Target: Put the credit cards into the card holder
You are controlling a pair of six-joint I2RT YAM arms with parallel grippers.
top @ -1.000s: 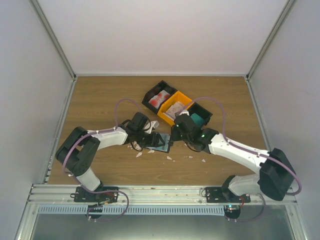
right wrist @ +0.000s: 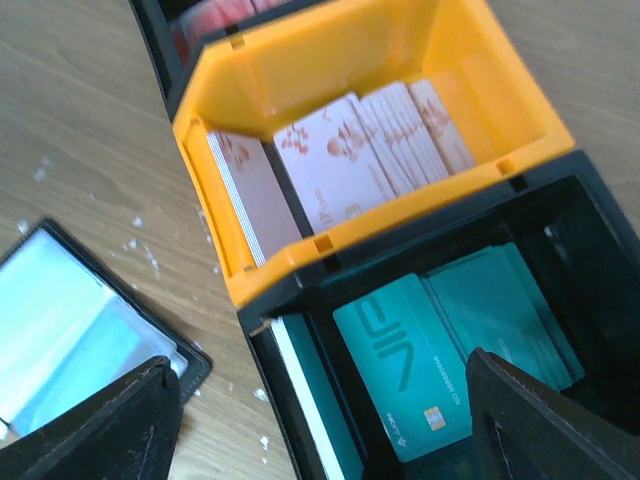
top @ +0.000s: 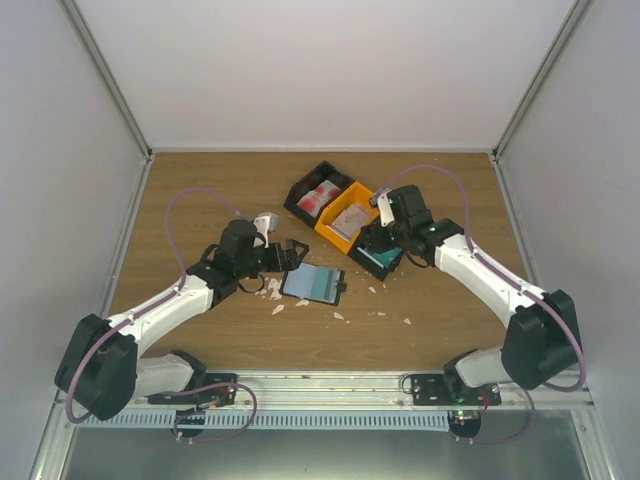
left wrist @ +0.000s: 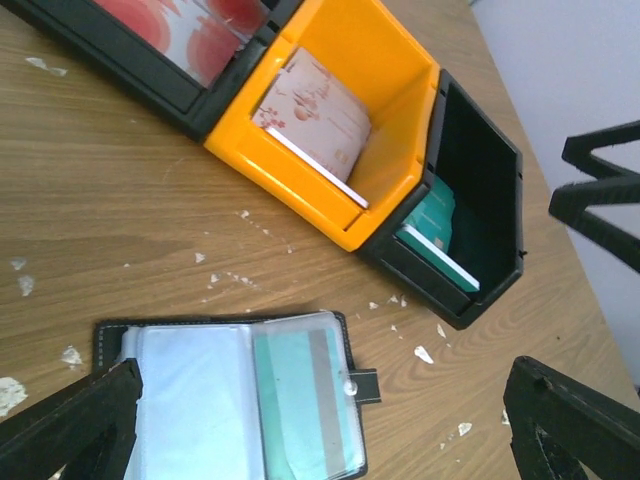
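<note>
The card holder (top: 312, 283) lies open on the table, its clear pockets up; a teal card (left wrist: 315, 400) shows under its right flap. Teal cards (right wrist: 405, 365) lie in the near black bin (right wrist: 265, 370), one leaning upright at its left wall. White patterned cards (right wrist: 345, 170) fill part of the yellow bin, and red and white cards (top: 319, 197) are in the far black bin. Over the near black bin, my right gripper stands open and empty. Also open with nothing between its fingers, my left gripper hovers above and left of the holder.
The yellow bin (top: 361, 190) stands between the two black bins, all in one diagonal row behind the holder. White scraps (left wrist: 424, 355) are scattered on the wood. The table's front and left are mostly clear.
From near the holder, my right gripper has moved back and right to the near black bin. My left gripper has drawn back up and left from the holder.
</note>
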